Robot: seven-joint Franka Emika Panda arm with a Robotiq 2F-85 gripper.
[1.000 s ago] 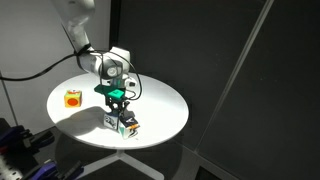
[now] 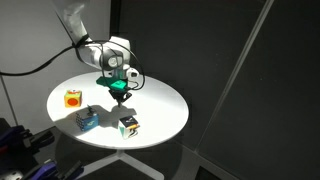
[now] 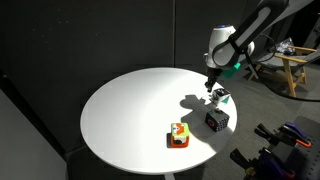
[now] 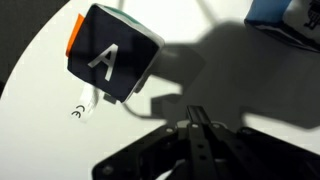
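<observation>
My gripper is shut, with nothing showing between its fingers. It hangs above the round white table, seen in exterior view 1 at its tips (image 2: 122, 101) and from the other side in exterior view 2. A dark block with a white letter A and an orange edge (image 4: 112, 52) lies at the upper left of the wrist view; in exterior view 1 it is the black-and-white block (image 2: 129, 127). Left of it stands a blue-and-dark block (image 2: 87, 120), apart from the gripper, partly cut off in the wrist view. A yellow-and-red block (image 2: 73, 98) rests further left.
The round white table (image 2: 165, 110) has wide bare room on its right in exterior view 1. The A block lies near the table's edge. A wooden chair (image 3: 290, 65) stands behind the arm in exterior view 2.
The blue-and-dark block has moved left, from beside the black-and-white block to nearer the yellow-and-red one. The gripper has risen a little, away from the blocks.
</observation>
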